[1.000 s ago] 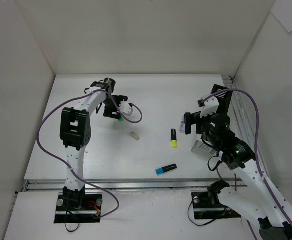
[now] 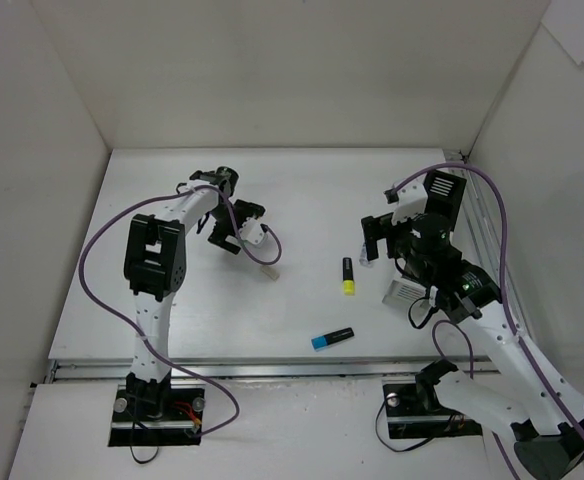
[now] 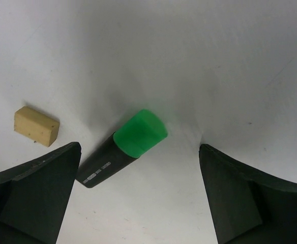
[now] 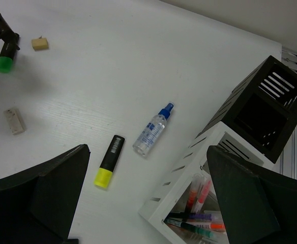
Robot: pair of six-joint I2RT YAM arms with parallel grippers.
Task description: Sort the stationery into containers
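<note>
My left gripper is open, low over a black highlighter with a green cap (image 3: 137, 134), which lies between its fingers; a tan eraser (image 3: 34, 124) lies beside it. My right gripper is open above the right side, with a yellow-capped highlighter (image 4: 109, 162) and a clear spray bottle (image 4: 151, 132) in view below. A blue-capped highlighter (image 2: 332, 337) lies near the front edge. A white container (image 4: 156, 206) holding several pens stands at the right, next to a black one (image 4: 250, 89).
A grey eraser (image 4: 13, 121) lies in mid-table. The back middle and front left of the white table (image 2: 102, 320) are clear. Walls border the back and sides.
The left gripper has moved slightly toward the front, hiding the green cap in the top view. The right arm has shifted slightly left.
</note>
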